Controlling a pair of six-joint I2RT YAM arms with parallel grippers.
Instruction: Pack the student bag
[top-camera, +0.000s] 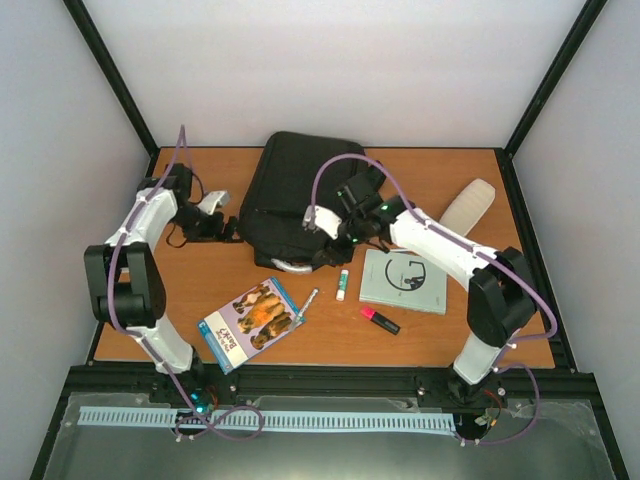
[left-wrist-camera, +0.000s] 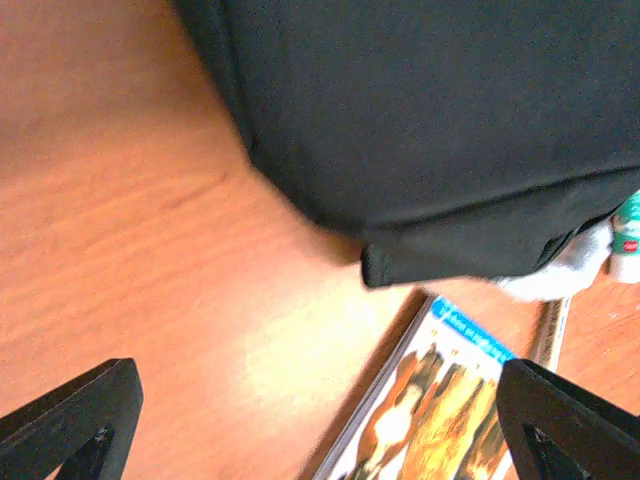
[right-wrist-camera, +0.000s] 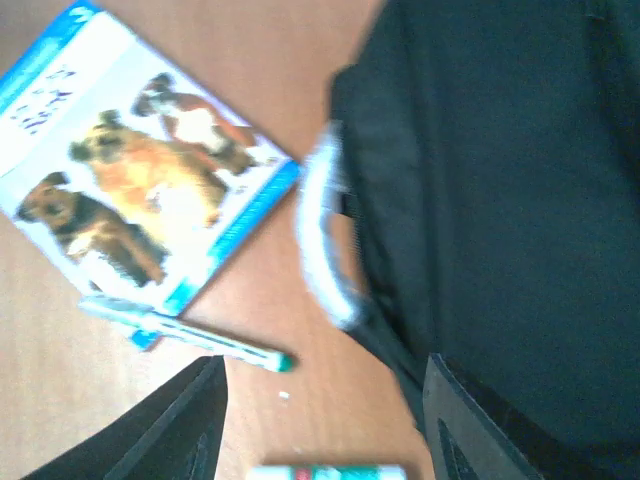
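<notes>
The black bag (top-camera: 285, 205) lies flat near the back of the table, its white handle (top-camera: 292, 267) toward the front. Left of it stands my left gripper (top-camera: 236, 229), open and empty, close to the bag's edge. Over the bag's front right part hangs my right gripper (top-camera: 328, 257), its fingers part open with nothing between them. A dog-picture book (top-camera: 250, 322), a clear pen (top-camera: 308, 303), a glue stick (top-camera: 342, 285), a pink-capped marker (top-camera: 380, 321) and a pale green notebook (top-camera: 385, 280) lie in front. In the right wrist view, the handle (right-wrist-camera: 318, 235) sits ahead of the fingers (right-wrist-camera: 190, 425).
A cream elongated case (top-camera: 467, 207) lies at the back right, partly behind my right arm. Another pen by the notebook's top edge is mostly hidden by that arm. Bare table (top-camera: 180, 290) shows at the left.
</notes>
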